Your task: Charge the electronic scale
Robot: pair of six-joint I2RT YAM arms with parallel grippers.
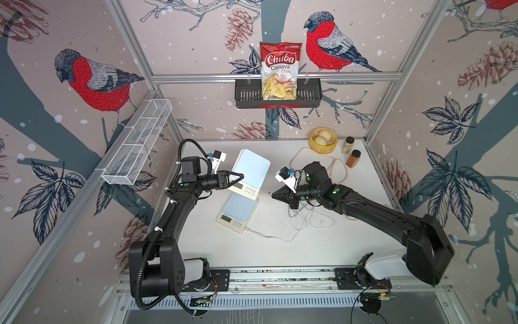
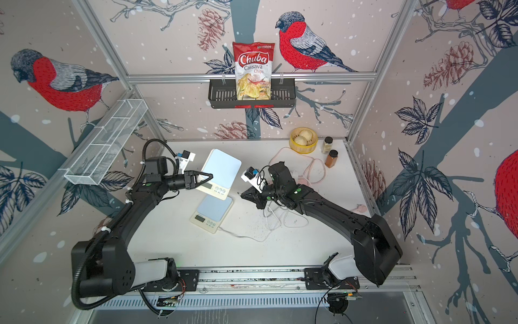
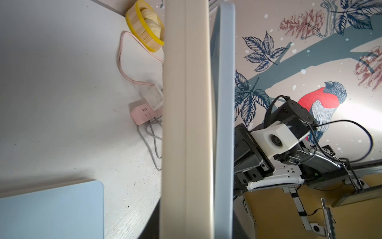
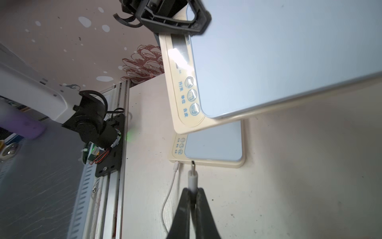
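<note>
My left gripper (image 1: 239,177) is shut on one cream electronic scale (image 1: 252,167) with a pale blue plate, holding it tilted above the table. In the left wrist view this scale (image 3: 187,119) stands edge-on and covers the fingertips. Beneath it on the table lies a second, similar scale (image 1: 240,207), with a white cable plugged into its side (image 4: 176,165). My right gripper (image 1: 286,201) is apart from both, to their right. Between its fingers a slim pale plug (image 4: 193,181) with a metal tip points towards the scales.
A pink power strip (image 3: 143,114) with a white adapter (image 3: 154,97) and loose cables lies behind my right arm. At the back right stand a yellow basket (image 1: 322,141) of buns and two jars (image 1: 353,157). The table's front is mostly clear.
</note>
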